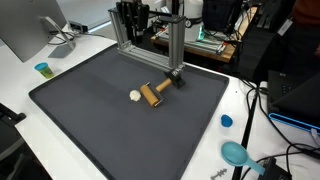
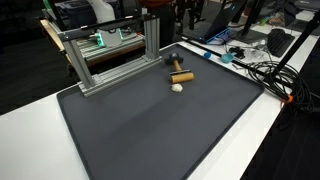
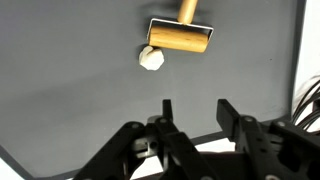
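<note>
A tool with a light wooden roller (image 3: 180, 38) in a metal frame lies on the grey mat. Its wooden handle (image 3: 187, 11) runs to a dark piece (image 1: 175, 75) at the far end. Beside the roller, apart from it, is a small whitish lump (image 3: 151, 58). In the wrist view my gripper points at the mat, well away from roller and lump. Its fingertips are parted partway, and nothing shows clearly between them; how far they are closed is hard to judge.
A metal frame rail (image 2: 115, 77) stands along the mat's far edge, close to the tool. Cables (image 2: 270, 75) and a blue ladle-like item (image 1: 238, 155) lie off the mat. Much of the mat (image 2: 160, 130) is bare.
</note>
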